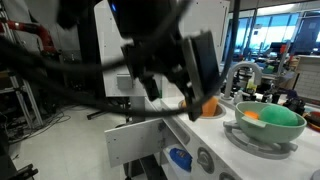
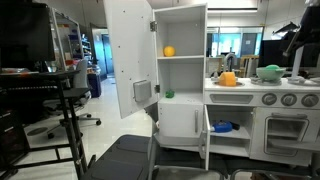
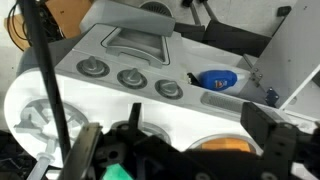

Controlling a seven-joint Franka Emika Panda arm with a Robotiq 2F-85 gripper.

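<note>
My gripper is above the toy kitchen's counter in the wrist view, its dark fingers spread apart and nothing seen between them. In exterior view 1 the arm is a dark blur close to the camera. A blue object lies inside the lower compartment, whose white door stands open. An orange object sits on the counter in a round basin, partly covered by the gripper. The green bowl rests on the grey burner rack, with something orange at its side.
Tall upper cabinet door stands open. Inside are a yellow-orange ball on the upper shelf and a small green item lower down. Knobs line the counter's front. A faucet rises behind the basin.
</note>
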